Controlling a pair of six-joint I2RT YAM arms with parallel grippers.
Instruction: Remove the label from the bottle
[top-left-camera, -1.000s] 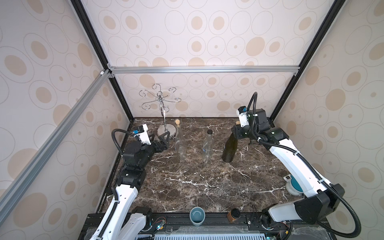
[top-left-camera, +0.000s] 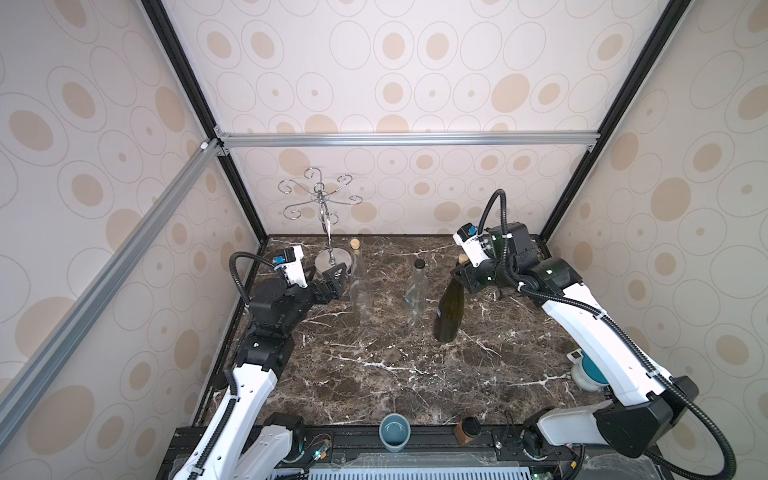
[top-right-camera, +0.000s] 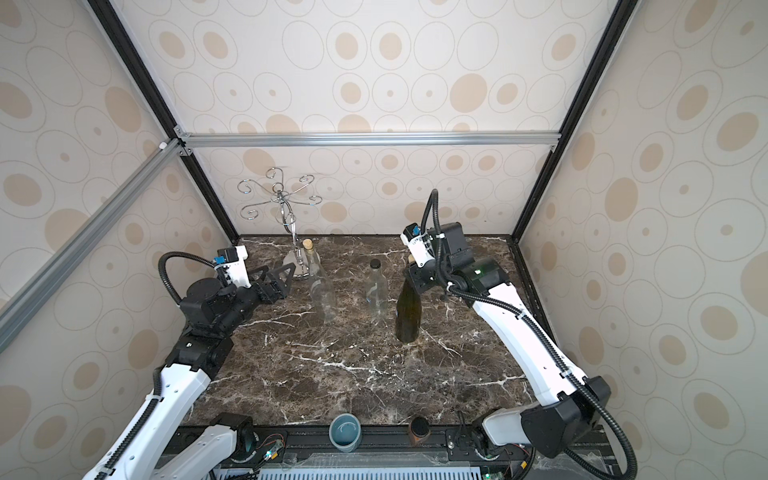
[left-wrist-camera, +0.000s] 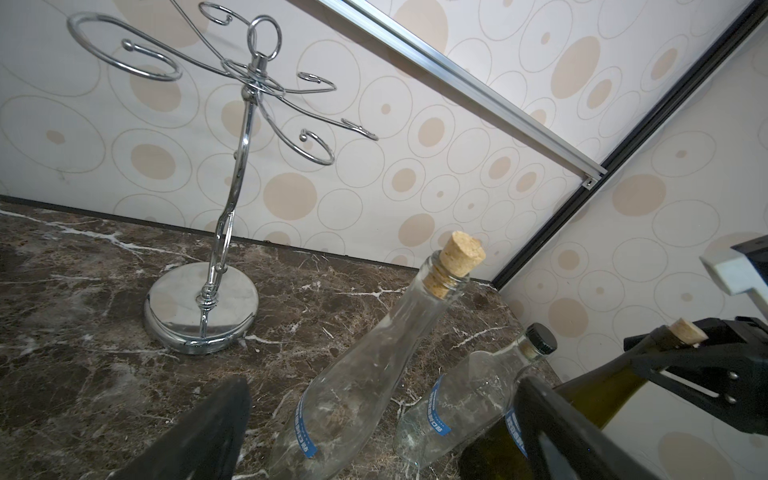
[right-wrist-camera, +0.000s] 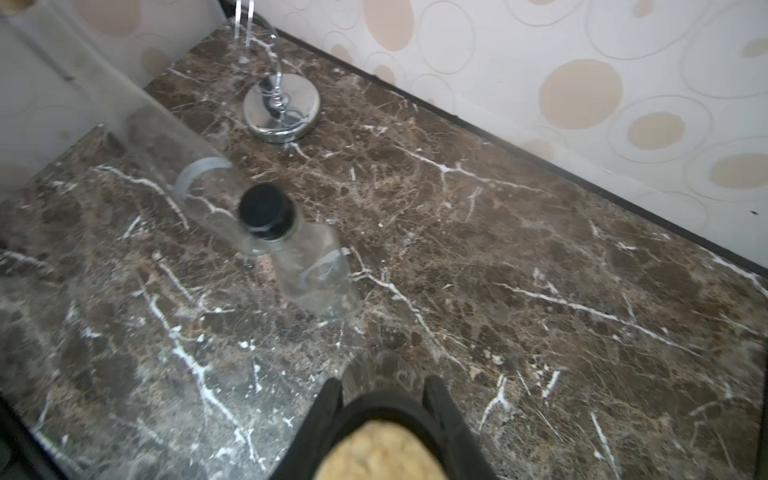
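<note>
My right gripper is shut on the corked neck of the dark green bottle (top-left-camera: 449, 312), which hangs tilted with its base toward the front. A blue label (left-wrist-camera: 514, 432) shows on its side in the left wrist view. A clear bottle (left-wrist-camera: 352, 392) with a cork and a blue label (left-wrist-camera: 302, 428) stands at centre left. Between it and the green bottle is a smaller clear bottle (left-wrist-camera: 472, 396) with a black cap, also labelled in blue. At the left, my left gripper (top-left-camera: 337, 280) stands open, its blurred fingers (left-wrist-camera: 200, 432) apart, away from the green bottle.
A chrome stand (left-wrist-camera: 232, 232) with curled arms is at the back left. A blue cup (top-left-camera: 394, 432) and a brown jar (top-left-camera: 466, 430) sit at the front edge. The front middle of the marble table (top-left-camera: 376, 372) is clear.
The right gripper has carried the green bottle leftward and forward, and its blue label has turned into fuller view. The left arm has shifted slightly.
</note>
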